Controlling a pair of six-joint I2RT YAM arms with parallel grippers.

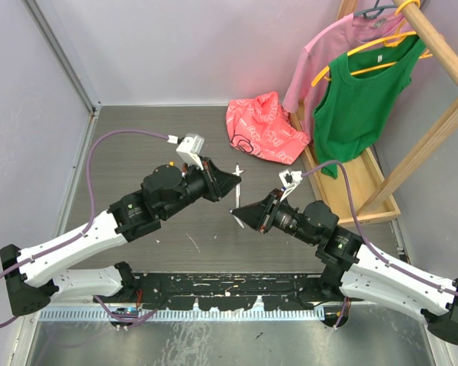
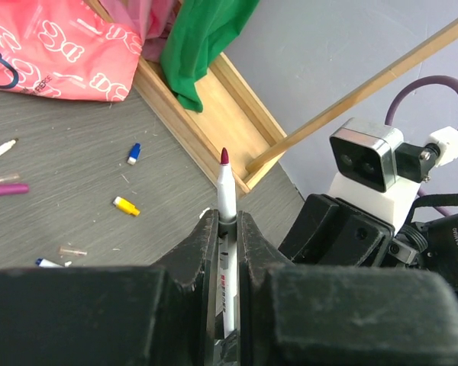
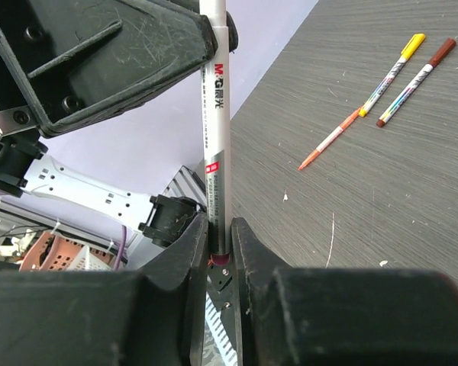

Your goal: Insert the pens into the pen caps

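Note:
A white pen (image 2: 227,191) with a dark red tip is held between my grippers. My left gripper is shut on it below the tip. My right gripper is shut on the same pen's lower body (image 3: 216,137), near its magenta end. In the top view, the left gripper (image 1: 235,180) sits above and behind the right gripper (image 1: 235,210). On the floor lie a blue cap (image 2: 133,153), a yellow cap (image 2: 126,206), a magenta cap (image 2: 8,190) and several loose pens, including an orange one (image 3: 328,139).
A pink printed bag (image 1: 263,126) lies at the back. A wooden clothes rack (image 1: 424,152) with hanging garments stands on the right. Bare grey floor (image 1: 130,137) spreads around the pens.

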